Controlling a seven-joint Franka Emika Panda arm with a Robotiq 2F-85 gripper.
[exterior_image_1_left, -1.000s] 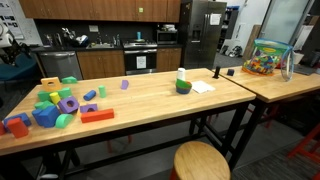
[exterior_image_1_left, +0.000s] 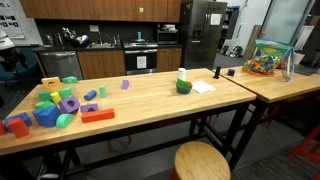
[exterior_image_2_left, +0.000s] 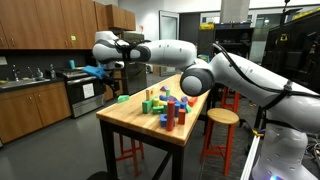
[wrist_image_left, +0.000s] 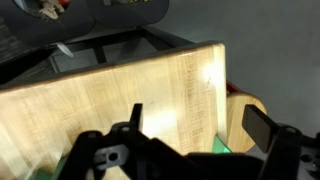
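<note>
My gripper stands open in the wrist view, with its dark fingers apart and nothing between them. Below it is the bare end of the wooden tabletop (wrist_image_left: 150, 90). Exterior view 2 has the gripper (exterior_image_2_left: 108, 88) at the arm's far end, above and near the table's left edge. Toy blocks of several colours crowd the left end of the table in exterior view 1, among them a blue block (exterior_image_1_left: 46, 116), a long red block (exterior_image_1_left: 98, 116), a purple ring (exterior_image_1_left: 69, 105) and an orange arch (exterior_image_1_left: 51, 83).
A green bowl (exterior_image_1_left: 184, 87) and white paper (exterior_image_1_left: 203, 87) lie farther right on the table. Its middle front is clear. A round stool (exterior_image_1_left: 202, 160) stands in front; a bag of coloured items (exterior_image_1_left: 268, 57) rests on another table.
A white part of the arm and its dark end have moved downward in exterior view 1 at the upper left edge. The blocks and bowl have not moved.
</note>
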